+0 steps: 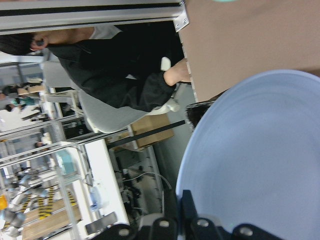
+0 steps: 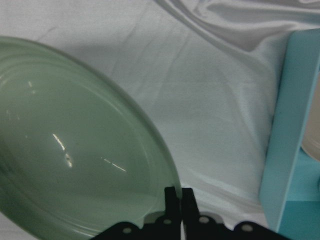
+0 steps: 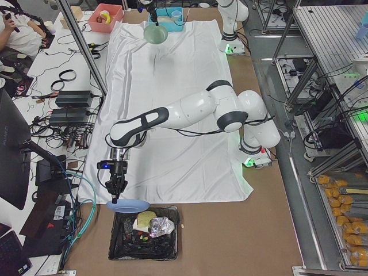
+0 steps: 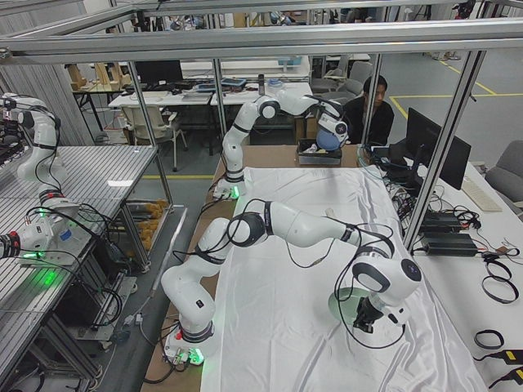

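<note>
In the camera left view my left gripper (image 3: pixel 115 195) grips the rim of a light blue plate (image 3: pixel 127 206), held tilted over the far edge of a black-lined bin (image 3: pixel 123 241) with a sponge (image 3: pixel 145 219) and foil (image 3: pixel 162 226). The left wrist view shows the plate (image 1: pixel 255 150) in its fingers. My right gripper is shut on the rim of a green plate (image 2: pixel 85 140), held at the far end of the white cloth beside a light blue box (image 2: pixel 280 150).
A red bin (image 3: pixel 105 23) sits at the far left corner. Cables and black devices (image 3: pixel 72 118) line the side table. The middle of the white cloth (image 3: pixel 167 161) is largely clear; a person sits beside the workspace.
</note>
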